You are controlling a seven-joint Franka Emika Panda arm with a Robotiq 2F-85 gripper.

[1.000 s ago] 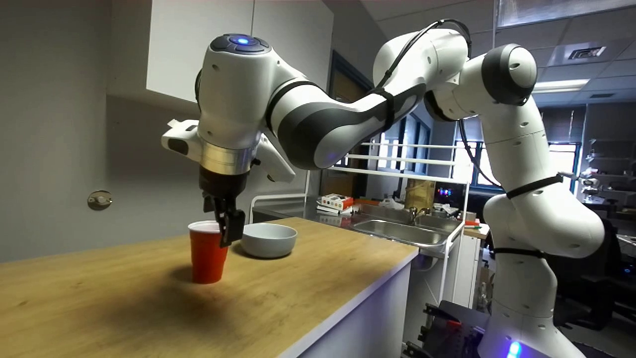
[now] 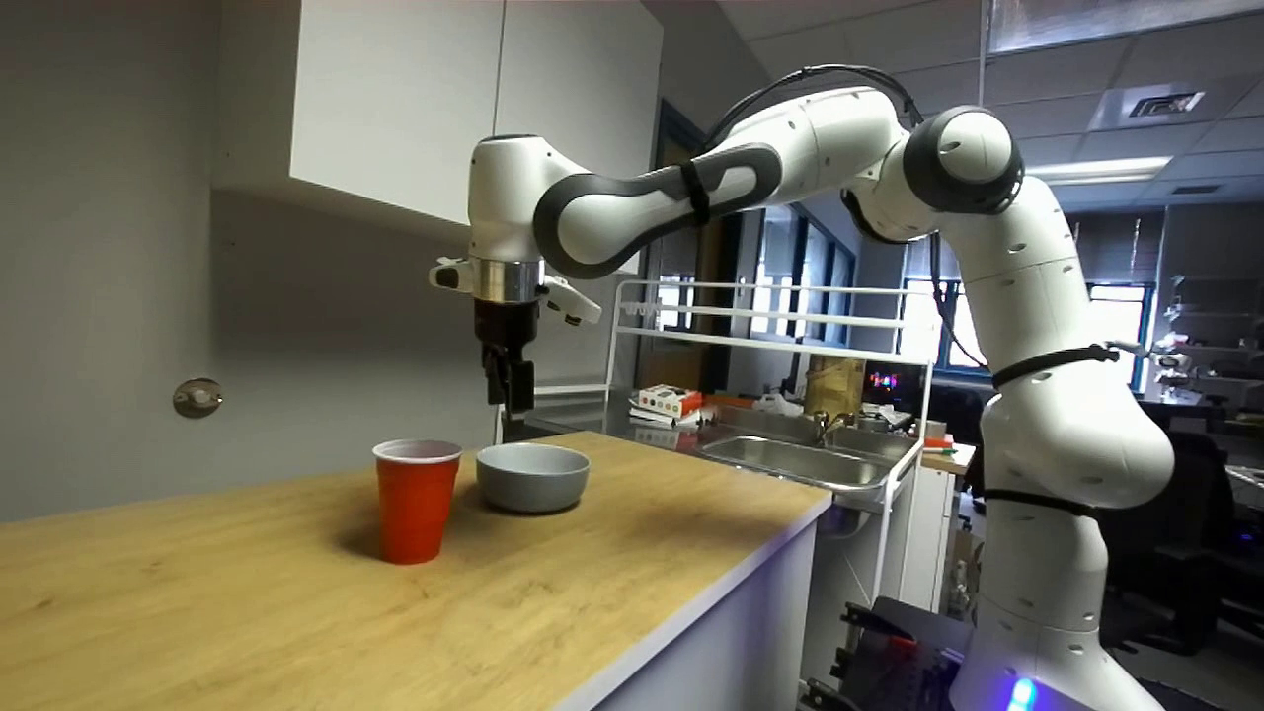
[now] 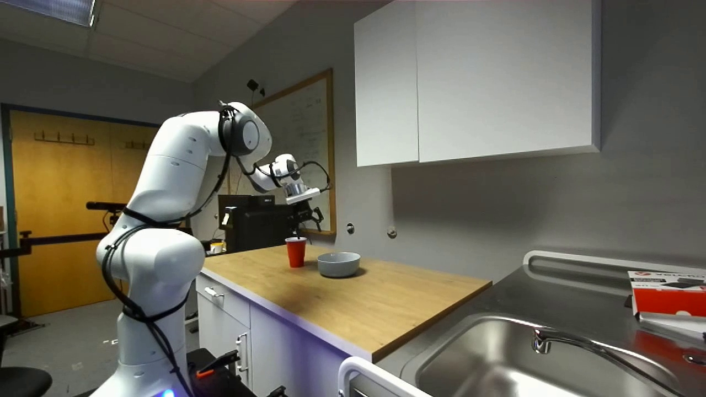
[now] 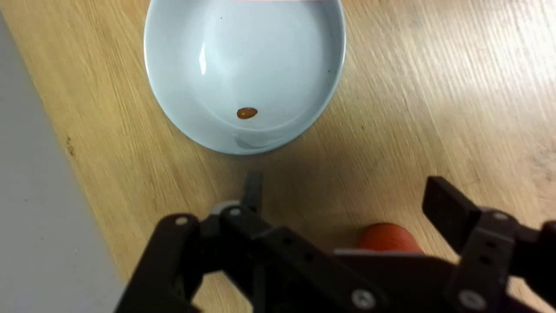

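A red cup (image 2: 415, 508) with a white rim stands upright on the wooden counter. Beside it, apart, sits a grey bowl (image 2: 532, 478). Looking into the bowl (image 4: 250, 57) in the wrist view, I see a small orange-brown spot or piece (image 4: 247, 112) on its inside. My gripper is open above the counter, its fingers wide apart with no object held between them. Only a red part of the cup (image 4: 389, 238) shows beneath the gripper's body; the rest is hidden. From the second exterior view, the gripper (image 3: 308, 228) hangs over the cup's area, higher than its rim.
Much of the wooden counter (image 3: 397, 298) is bare. A white cabinet (image 2: 397, 101) hangs over it on the wall. Beyond the counter's end are a metal sink (image 3: 476, 344) with a faucet and a red-and-white box (image 3: 668, 294).
Cup and bowl look unmoved.
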